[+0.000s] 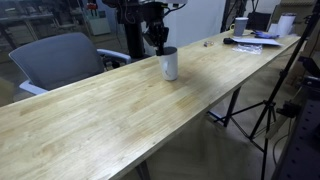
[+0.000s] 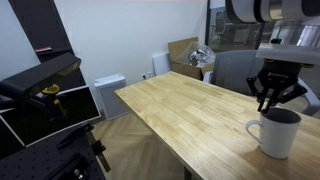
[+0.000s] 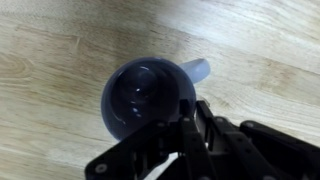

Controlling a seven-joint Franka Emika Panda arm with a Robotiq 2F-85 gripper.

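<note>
A white mug (image 1: 170, 69) with a dark inside stands upright near the far edge of the wooden table in exterior view 1. My gripper (image 1: 160, 51) reaches down to its rim from above and is shut on the mug's wall. Exterior view 2 has the mug (image 2: 281, 136) at the right, its handle toward the left, with the gripper (image 2: 265, 105) at the rim. From the wrist, the mug's dark interior (image 3: 135, 90) looks empty, and the fingers meet its lower right rim. The base touches the table.
The tabletop (image 1: 90, 115) is bare to the left of the mug. A grey chair (image 1: 65, 62) stands behind the table. At the far right end lie a dark cup (image 1: 240, 27) and several flat items. A cardboard box (image 2: 183, 52) sits farther back.
</note>
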